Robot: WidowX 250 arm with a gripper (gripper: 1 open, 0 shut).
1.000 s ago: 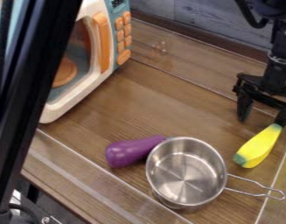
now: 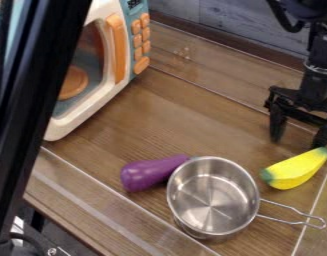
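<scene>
A yellow banana (image 2: 294,170) lies at the right of the wooden table, just below the black robot gripper (image 2: 299,118). The gripper hangs low over it, its fingers dark and partly merged with one another, so whether it is open or shut is hard to make out. A steel pot (image 2: 211,200) with a wire handle sits at the bottom centre, with a purple eggplant (image 2: 155,172) beside it on the left.
A white and orange toy microwave (image 2: 115,50) stands at the upper left, its door closed. A dark vertical frame runs along the left edge. The middle and back of the tabletop (image 2: 193,100) are clear.
The banana has turned slightly, its upper end now further right and its lower end shifted toward the left. The gripper shows little change.
</scene>
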